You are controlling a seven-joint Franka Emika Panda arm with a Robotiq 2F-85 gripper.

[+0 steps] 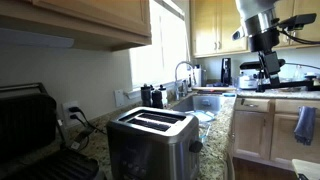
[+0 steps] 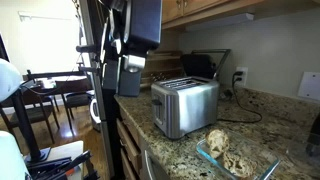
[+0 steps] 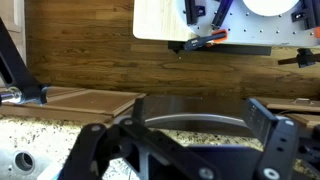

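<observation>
My gripper stands open in the wrist view, its dark fingers [image 3: 139, 108] wide apart, with nothing visible between them. Below it are the wooden floor [image 3: 200, 72] and the counter edge [image 3: 60, 130]. In exterior view 1 the gripper [image 1: 268, 77] hangs in the air at the upper right, away from the counter. A silver toaster [image 2: 186, 107] rests on the granite counter. Beside it, a clear glass dish [image 2: 262, 172] holds pale, lumpy pieces [image 2: 238, 164] that look like bread. The toaster [image 1: 155, 145] fills the foreground of exterior view 1; its slots look empty.
At the back of exterior view 1 are a sink [image 1: 203, 102], a faucet [image 1: 182, 70] and dark bottles [image 1: 155, 97]. A wooden surface [image 3: 160, 20] with a white round item [image 3: 270, 4] and tools lies at the top of the wrist view. Overhead cabinets [image 1: 95, 18] overhang the counter.
</observation>
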